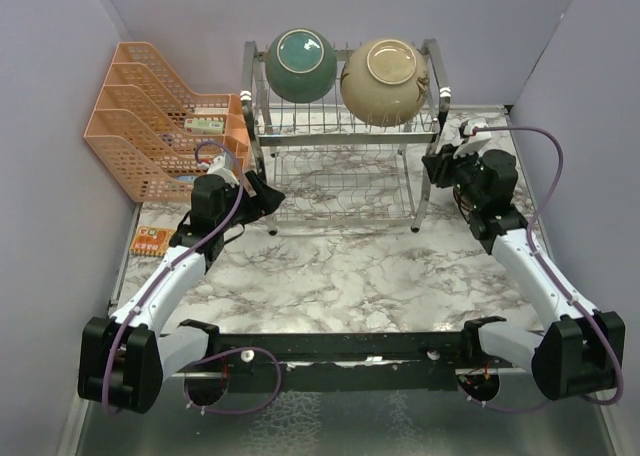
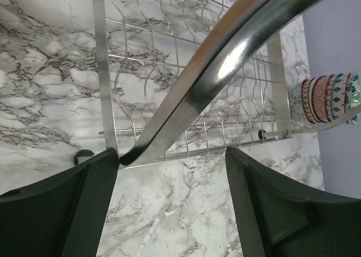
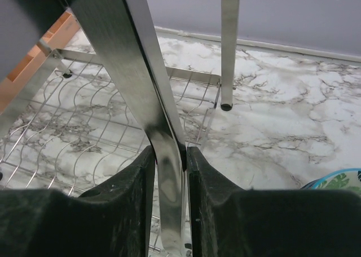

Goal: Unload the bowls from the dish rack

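Note:
A metal dish rack point(image 1: 340, 136) stands at the back, with a green bowl point(image 1: 300, 76) and a beige bowl point(image 1: 380, 91) upside down on its top tier; its lower tier is empty. My left gripper is open at the rack's left leg, whose steel bar point(image 2: 197, 76) runs between and above its fingers. My right gripper is shut on the rack's right upright point(image 3: 166, 195), seen as a flat steel bar.
An orange organizer point(image 1: 150, 126) stands at the back left, a small orange item point(image 1: 150, 241) before it. Stacked patterned bowls point(image 2: 321, 99) sit right of the rack. The front marble counter is clear.

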